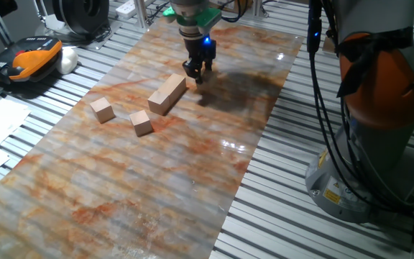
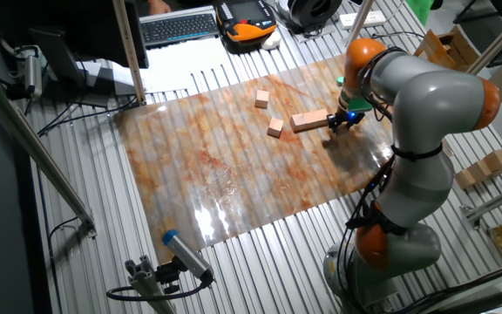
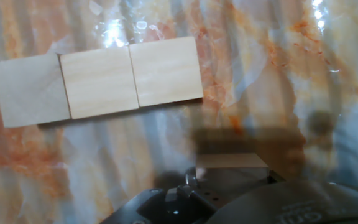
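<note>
Three wooden blocks in a row (image 3: 101, 81) lie end to end on the marbled sheet in the wrist view; outside, they look like one long bar (image 1: 167, 94). Two separate wooden cubes, a left one (image 1: 102, 110) and a nearer one (image 1: 141, 123), sit apart from it. Just beyond the row's far end, my gripper (image 1: 201, 74) points down above the sheet. Low in the wrist view, a wooden block (image 3: 231, 161) with a tan edge and a shaded face fills the space between its fingers. Exterior views do not show this block clearly.
The marbled sheet (image 2: 199, 174) has wide clear room left of the cubes in exterior view 2. An orange-and-black device (image 1: 24, 59) and a white round object (image 1: 67, 60) stand off its edge. Several spare blocks (image 2: 485, 169) lie on the far right.
</note>
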